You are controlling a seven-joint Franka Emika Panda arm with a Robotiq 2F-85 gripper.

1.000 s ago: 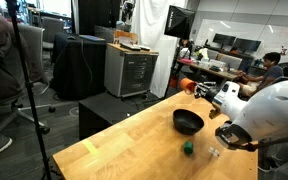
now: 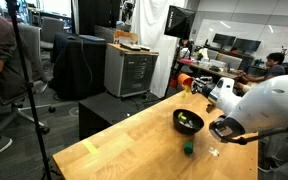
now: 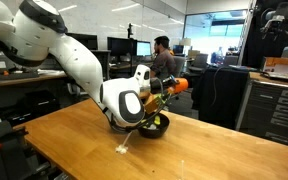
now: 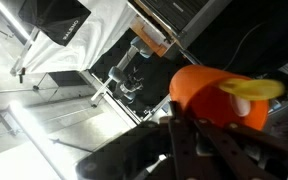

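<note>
My gripper [image 2: 197, 87] is shut on an orange cup [image 2: 185, 79], which it holds tipped in the air above a black bowl [image 2: 188, 122]. Something yellow shows just below the cup in the first exterior view. Inside the bowl lie yellow pieces [image 2: 183, 117]. From the second exterior side, the orange cup [image 3: 176, 86] again appears over the bowl [image 3: 156, 129]. In the wrist view the cup's orange rim [image 4: 196, 84] surrounds blurred yellow pieces [image 4: 246, 92] near its mouth. The fingertips are hard to make out there.
A small green object [image 2: 189, 148] stands on the wooden table [image 2: 134, 145] in front of the bowl, with a small pale item [image 2: 213, 152] near it. The left part of the table is clear. A dark cabinet [image 2: 128, 70] stands beyond the table.
The cup has turned to a steeper tilt over the bowl. Yellow pieces now show in the bowl and below the cup; the bowl looked empty before.
</note>
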